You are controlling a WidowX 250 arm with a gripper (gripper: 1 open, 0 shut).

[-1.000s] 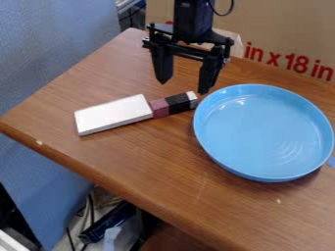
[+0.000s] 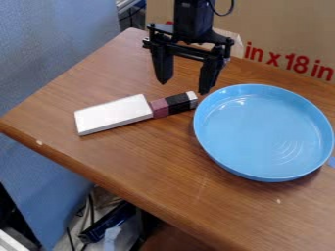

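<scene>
My black gripper (image 2: 186,71) hangs open over the upper middle of the wooden table, its two fingers apart with nothing between them. Below it lies a flat object with a white blade-like part (image 2: 113,115) and a maroon and black handle (image 2: 175,103), pointing toward the left. A light blue plate (image 2: 262,132) sits at the right, beside the handle's end.
The wooden table (image 2: 157,186) is clear at upper left and in front. Its left edge drops to a floor with cables and clutter. A cardboard box (image 2: 288,39) stands along the back.
</scene>
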